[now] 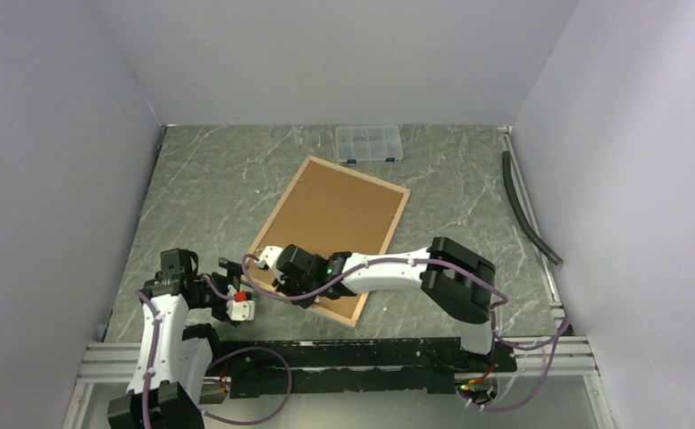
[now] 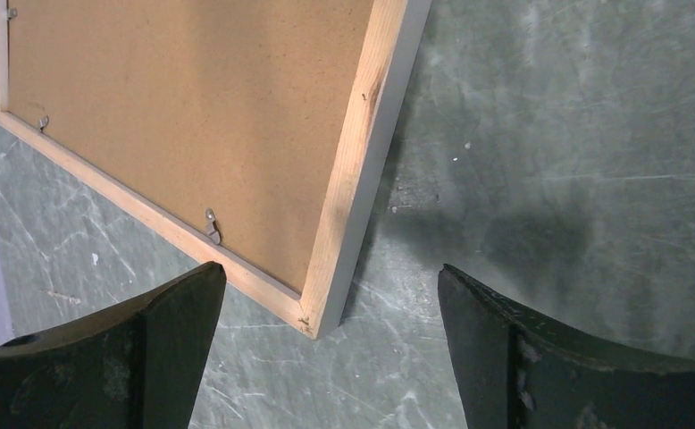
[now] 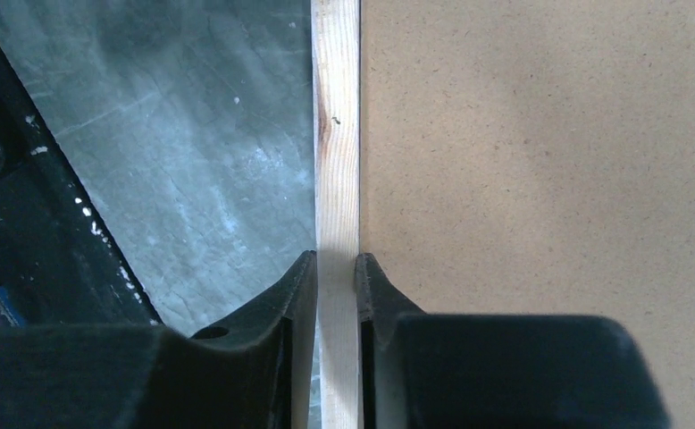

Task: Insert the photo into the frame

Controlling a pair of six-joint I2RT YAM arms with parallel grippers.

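A light wooden frame (image 1: 286, 198) lies on the table, its brown backing board (image 1: 338, 210) inside the rim. No separate photo shows. Small metal tabs (image 2: 213, 229) stand along one inner edge in the left wrist view. My right gripper is shut on the frame's wooden side, one finger outside the bar and the other on the board side. At the frame's left front corner, my left gripper stands open; that corner (image 2: 313, 317) shows between its spread fingers, apart from both. From above, the right arm covers part of the front rim.
A clear compartment box (image 1: 368, 143) sits at the back of the table. A dark tube (image 1: 524, 210) lies along the right edge. Purple cables (image 1: 389, 262) run along both arms. Bare table lies left and right of the frame.
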